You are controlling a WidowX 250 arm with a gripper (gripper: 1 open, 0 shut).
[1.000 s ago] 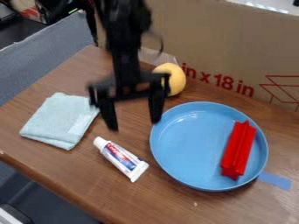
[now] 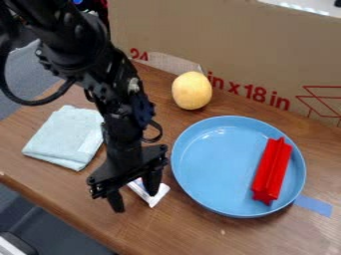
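Note:
My gripper (image 2: 135,198) is low over the wooden table with its fingers spread apart, one on either side of a white toothpaste tube (image 2: 150,196). The gripper hides most of the tube. I cannot tell whether the fingers touch it. A blue plate (image 2: 208,176) lies just to the right, holding a red bar-shaped object (image 2: 272,169).
A folded pale cloth (image 2: 60,136) lies at the left. A yellow round object (image 2: 192,91) sits behind, near a cardboard box (image 2: 246,55). The table's near left edge drops to a dark area. Bare table (image 2: 200,234) shows in front.
My arm has moved down and toward the front left, from above the table between cloth and plate to down around the toothpaste tube, which it now largely covers.

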